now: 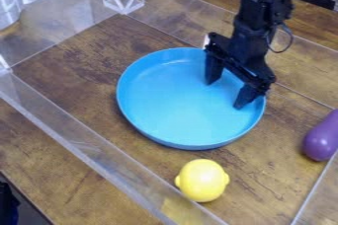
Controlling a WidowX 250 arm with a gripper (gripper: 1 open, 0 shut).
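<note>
My gripper reaches down from the top, its black fingers open over the back right rim of a round blue bowl. Nothing clear shows between them. A small white object behind the wrist is mostly hidden.
A yellow lemon lies at the front, below the bowl. A purple eggplant is at the right edge. A clear plastic corner brace stands at the back left. Clear plastic walls run along the left. Bare wood surrounds the bowl.
</note>
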